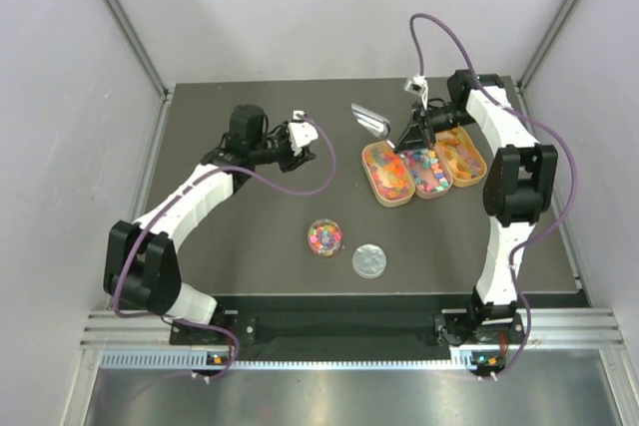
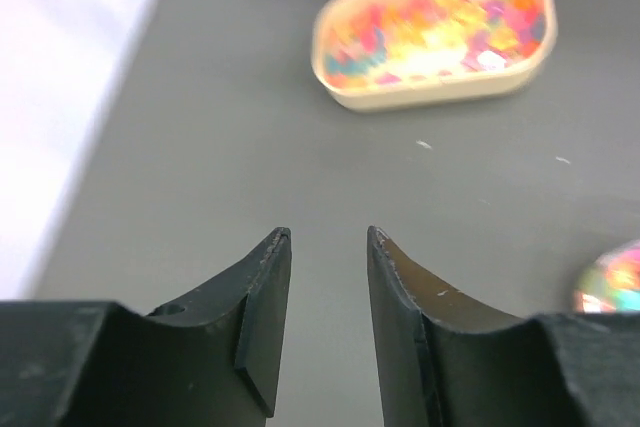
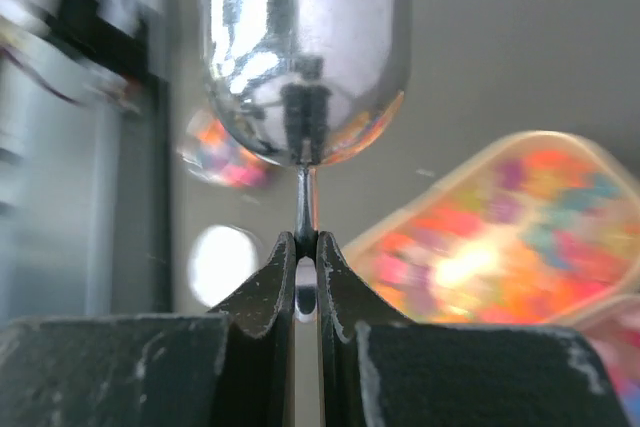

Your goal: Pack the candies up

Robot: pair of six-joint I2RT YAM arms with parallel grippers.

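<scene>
A shiny metal scoop (image 3: pixel 305 37) is gripped by its thin handle in my right gripper, shut on it. From above, the scoop (image 1: pixel 371 120) is raised over the back of the table, behind and left of the candy tubs. Three oval tubs hold candies: the left tub (image 1: pixel 387 174) orange and pink, the middle tub (image 1: pixel 425 173) multicoloured, and the right tub (image 1: pixel 459 155) orange-yellow, partly under my right arm. A clear round jar (image 1: pixel 324 237) contains colourful candies. My left gripper is open and empty over bare table.
A round silver lid (image 1: pixel 368 260) lies right of the jar near the front edge. Purple cables (image 1: pixel 574 167) loop along both arms. Bare table (image 1: pixel 250 246) stretches across the left and centre.
</scene>
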